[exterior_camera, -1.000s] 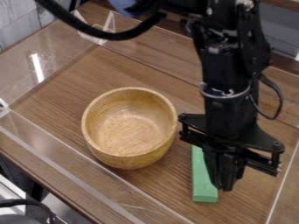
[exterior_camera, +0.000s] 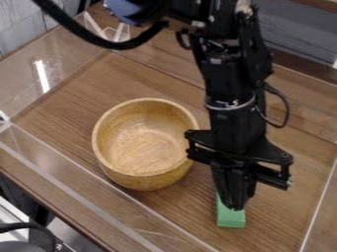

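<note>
My black gripper hangs low over the wooden table, just right of a round tan bowl. Under it lies a green block, its upper part hidden by the gripper. The gripper looks shut; whether anything is between its fingers is hard to see.
The wooden table is clear at the back left and on the right. A clear plastic edge runs along the left side, and black cables hang over the top left and bottom left corner.
My gripper has moved left, toward the bowl, and now covers more of the green block's upper part. The bowl and block appear unmoved.
</note>
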